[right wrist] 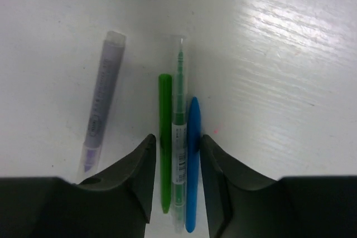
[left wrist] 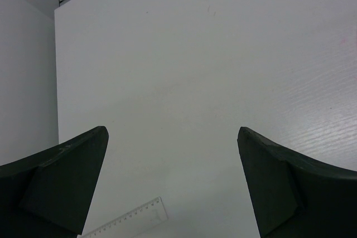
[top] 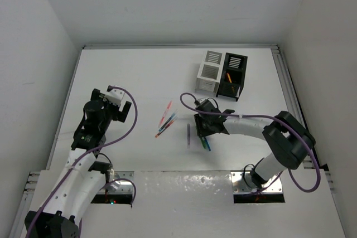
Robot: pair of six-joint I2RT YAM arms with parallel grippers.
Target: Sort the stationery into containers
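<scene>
Three slim pens lie side by side in the right wrist view: a green pen, a clear pen with a white label and a blue pen. My right gripper straddles all three, partly open. A small gap shows beside the green pen, while the other finger is at or against the blue one. A grey-purple marker lies apart to the left. In the top view, a red-pink pen, a blue pen and an orange-brown pen lie mid-table. Far left, my left gripper is open and empty.
At the back right, a white container and a black container stand together; something orange-yellow is inside the black one. A clear ruler shows under the left gripper. The left half of the table is mostly bare.
</scene>
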